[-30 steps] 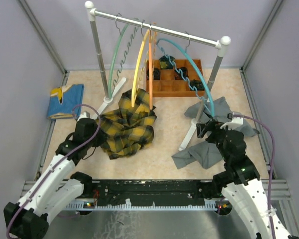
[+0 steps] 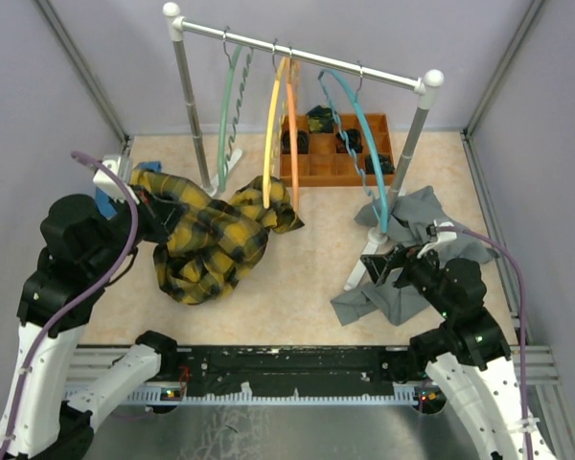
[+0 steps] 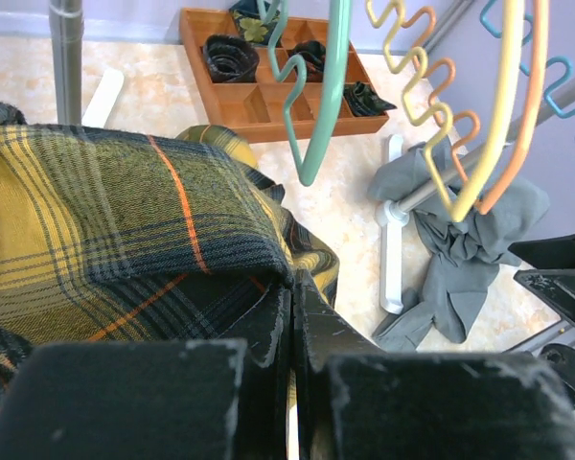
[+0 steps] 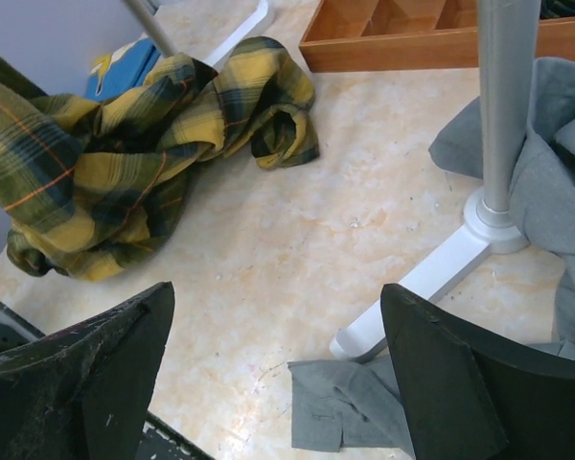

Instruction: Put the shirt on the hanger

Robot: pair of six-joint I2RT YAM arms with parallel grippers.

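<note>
A yellow and dark plaid shirt (image 2: 216, 235) hangs bunched from my left gripper, which is shut on its edge; its lower folds rest on the table at the left. On the rail hang several hangers: a green hanger (image 2: 225, 125), a yellow hanger (image 2: 271, 134), an orange hanger (image 2: 292, 134) and a blue hanger (image 2: 366, 134). All look empty. In the left wrist view the green hanger (image 3: 332, 96) dangles just beyond the lifted cloth. Over at the right, my right gripper is open, its fingers wide apart with nothing between them.
A grey cloth (image 2: 412, 220) lies under and beside the rack's right foot (image 2: 359, 268). At the back stands a wooden compartment box (image 2: 316, 172) holding dark rolled items. A blue folded cloth (image 4: 120, 72) is at the far left. The table's middle is clear.
My left gripper, now shut on the shirt, has risen and moved left, drawing the cloth up with it. The hangers sway.
</note>
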